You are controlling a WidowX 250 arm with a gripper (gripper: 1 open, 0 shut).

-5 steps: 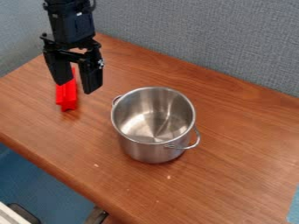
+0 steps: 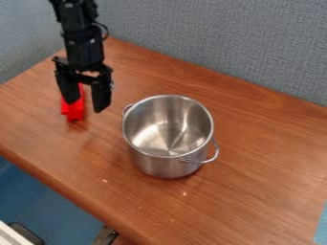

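My black gripper [image 2: 83,94] hangs at the upper left of the camera view with its fingers spread open, directly over and around a red object [image 2: 73,108] on the wooden table, which it partly hides. Whether the fingers touch it I cannot tell. A steel pot [image 2: 167,136] with two handles stands empty in the middle, to the right of the gripper.
The wooden table [image 2: 255,182] is clear on the right and in front. Grey partition walls [image 2: 224,38] stand behind it. The table's front left edge drops to a blue floor.
My gripper has moved down toward the red object and slightly right. The red object and the pot have not visibly moved.
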